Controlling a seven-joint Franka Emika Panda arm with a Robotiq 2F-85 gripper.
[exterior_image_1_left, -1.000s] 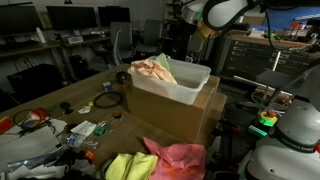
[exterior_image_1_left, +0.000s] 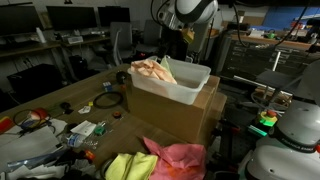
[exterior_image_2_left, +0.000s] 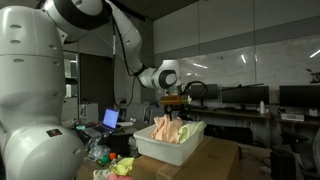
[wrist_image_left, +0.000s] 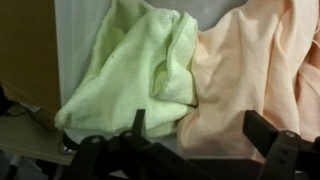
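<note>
My gripper stands open in the wrist view, with dark fingertips (wrist_image_left: 138, 122) spread apart above the cloths. Below it lie a pale green cloth (wrist_image_left: 130, 70), crumpled, and a peach cloth (wrist_image_left: 240, 70) beside and touching it. Both cloths rest in the white bin (exterior_image_1_left: 190, 95), the peach one draped over its left end. Exterior view 1 has the gripper (exterior_image_1_left: 187, 36) raised above the bin, clear of the cloths. From the other side, the peach cloth (exterior_image_2_left: 167, 130) and green cloth (exterior_image_2_left: 190, 130) show heaped in the bin (exterior_image_2_left: 165, 152).
A yellow-green cloth (exterior_image_1_left: 132, 166) and a pink-red cloth (exterior_image_1_left: 176, 160) lie at the table's front. Tools and cables clutter the left side. A dark coil (exterior_image_1_left: 107, 100) sits left of the bin. The bin's right part looks empty.
The arm and gripper have come down over the bin, and the white link sits lower than a second ago. The cloths and bin look unchanged.
</note>
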